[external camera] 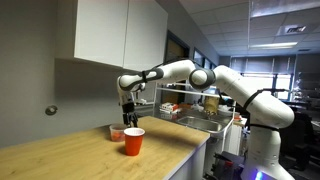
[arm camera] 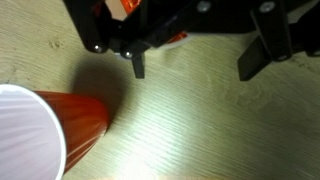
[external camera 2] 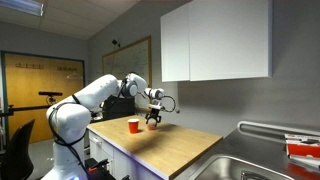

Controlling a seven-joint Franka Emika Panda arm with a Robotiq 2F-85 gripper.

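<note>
A red-orange cup (external camera: pixel 134 145) with a white inside stands upright on the wooden counter (external camera: pixel 60 158). In the wrist view the same cup (arm camera: pixel 85 122) fills the lower left, outside the fingers. Behind it in the first exterior view is a pale, pinkish container (external camera: pixel 118 133), its contents unclear. My gripper is open and points down, with only bare counter showing between its fingertips. Above the counter, near the container, the gripper (external camera: pixel 131 112) hangs clear of the cup. Part of an orange thing (arm camera: pixel 177 41) shows behind the left finger, mostly hidden.
A sink (external camera: pixel 200 123) and a dish rack (external camera: pixel 172 107) lie toward the right end of the counter. White cupboards (external camera: pixel 120 35) hang above the back. The counter's left stretch is bare.
</note>
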